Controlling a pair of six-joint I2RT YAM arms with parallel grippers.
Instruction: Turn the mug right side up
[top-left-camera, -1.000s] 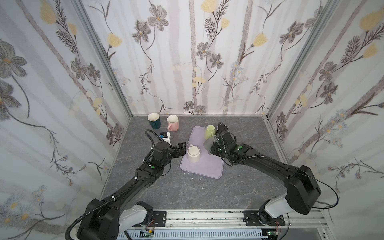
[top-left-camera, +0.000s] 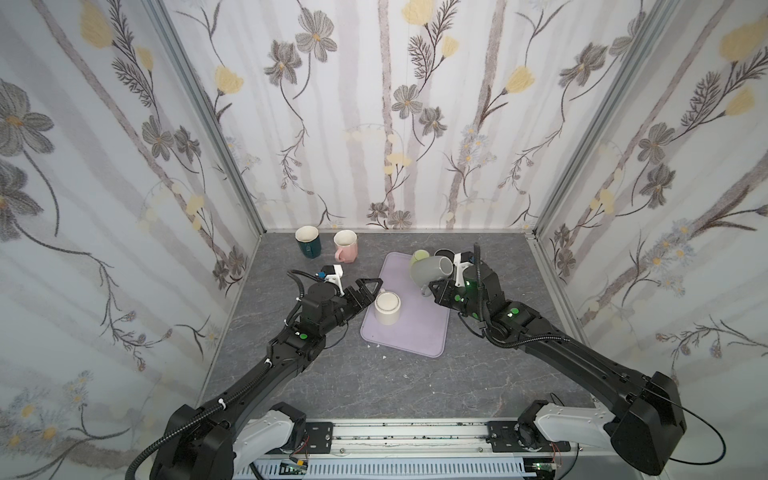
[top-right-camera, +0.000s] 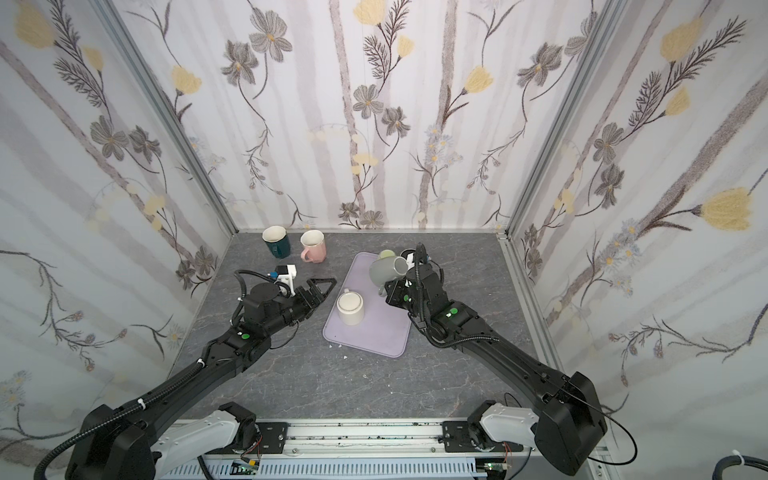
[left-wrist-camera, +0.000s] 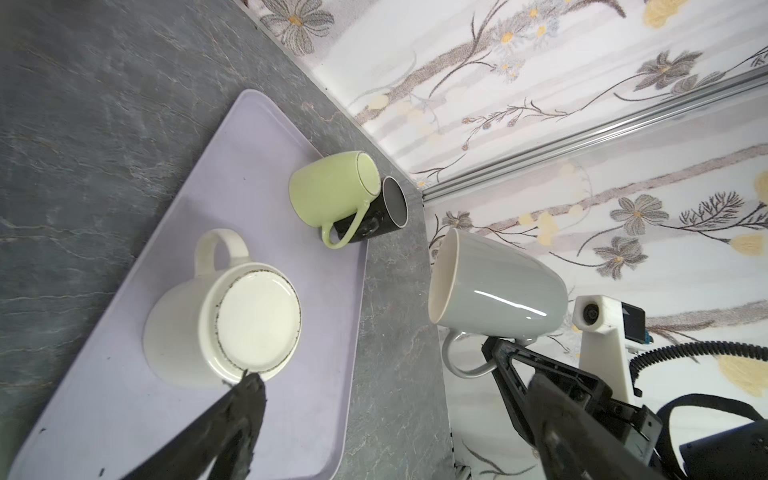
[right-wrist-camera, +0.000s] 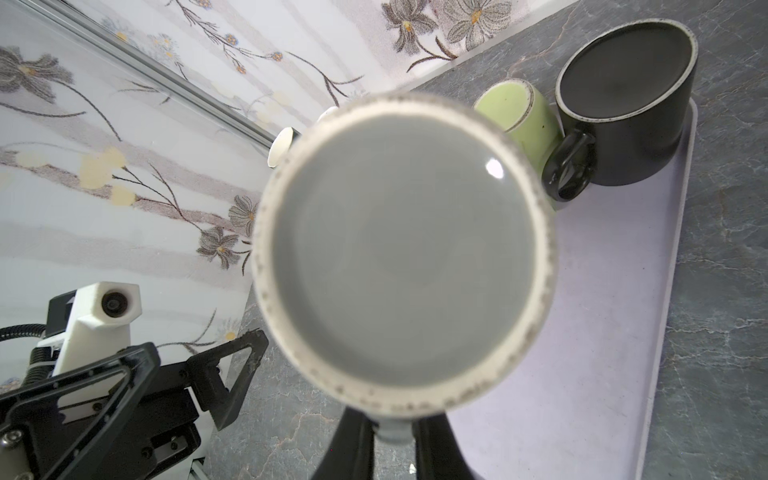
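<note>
My right gripper (top-left-camera: 439, 291) is shut on a grey mug (left-wrist-camera: 504, 292) by its handle, holding it tilted on its side in the air over the right part of the lilac tray (top-left-camera: 414, 341). Its base (right-wrist-camera: 400, 248) faces the right wrist camera. An upside-down white mug (left-wrist-camera: 184, 332) sits on the tray, with my open left gripper (top-left-camera: 370, 286) above and to its left, nothing between its fingers. Behind the grey mug stand a light green mug (left-wrist-camera: 324, 188) and a black mug (right-wrist-camera: 640, 136), both upside down on the tray.
An upright teal mug (top-left-camera: 308, 246) and pink mug (top-left-camera: 346, 248) stand on the counter at the back left. The counter (top-left-camera: 400, 384) in front of the tray is mostly clear. Walls close in the back and sides.
My right gripper has lifted the grey mug and moved it rightward, tipping it further onto its side. My left gripper has shifted slightly right and up.
</note>
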